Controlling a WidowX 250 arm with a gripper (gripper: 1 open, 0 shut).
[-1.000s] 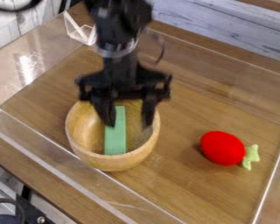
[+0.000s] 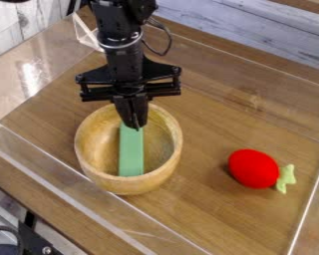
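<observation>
A wooden bowl [image 2: 162, 159] sits on the table at center-left, holding a green bar [image 2: 131, 153] that lies lengthwise inside it. My black gripper [image 2: 131, 120] points down over the back part of the bowl, its fingertips at the upper end of the green bar. The fingers look close together; whether they touch the bar is unclear from this view.
A red tomato-like toy [image 2: 253, 168] with a pale green top lies to the right of the bowl. Clear strips edge the wooden table [image 2: 229, 100]. The back right of the tabletop is free.
The arm was blurred in motion earlier and is now sharp, slightly higher and further back over the bowl. The bowl, green bar and red toy look unmoved.
</observation>
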